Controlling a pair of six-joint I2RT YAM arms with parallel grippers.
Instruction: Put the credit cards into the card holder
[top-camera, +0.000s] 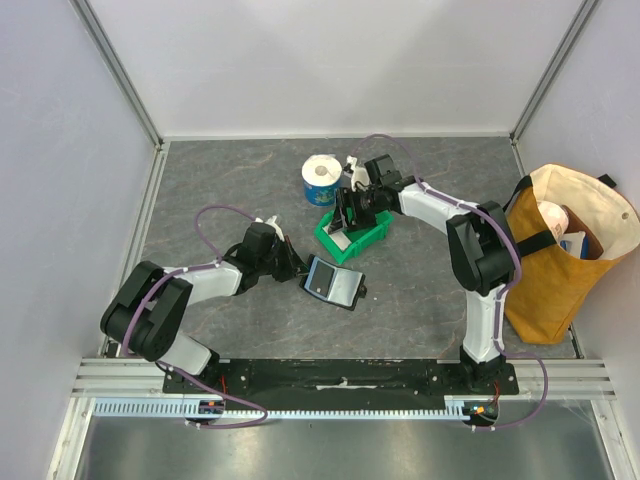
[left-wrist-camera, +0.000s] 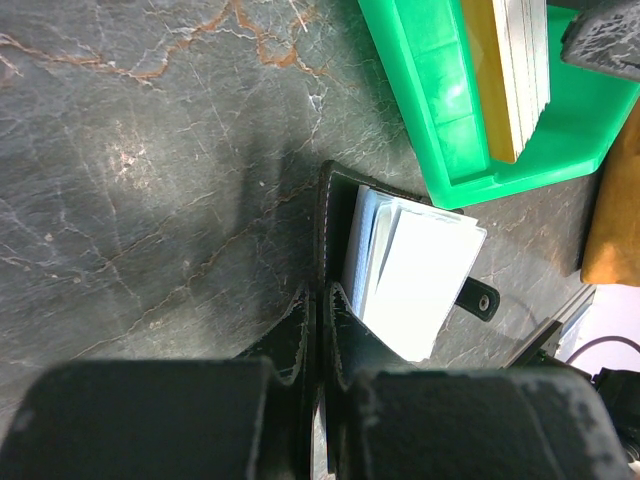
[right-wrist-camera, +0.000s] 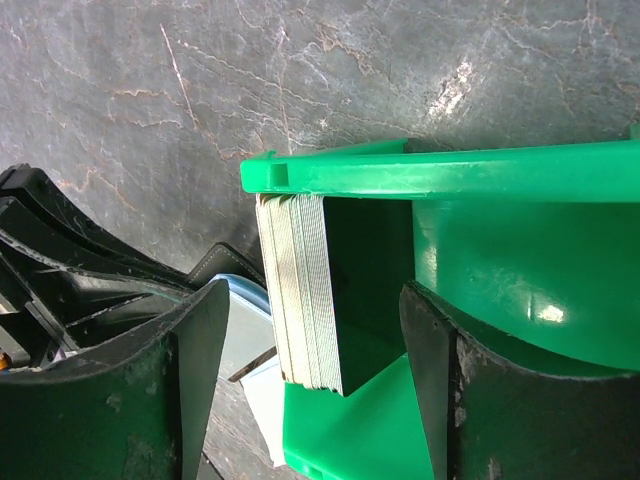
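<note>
The black card holder (top-camera: 333, 282) lies open on the dark table, clear sleeves and white cards inside. My left gripper is shut on its left edge. A stack of cards stands on edge at one end of the green basket; in the left wrist view the cards (left-wrist-camera: 520, 70) show yellow on one face. Over the basket, my right gripper is open, one finger on each side of the stack with gaps between, apparently not gripping it.
A blue-and-white paper roll (top-camera: 322, 178) stands behind the basket. A mustard-coloured bag (top-camera: 535, 275) with items inside sits at the far right. The table is clear at the front right and back left.
</note>
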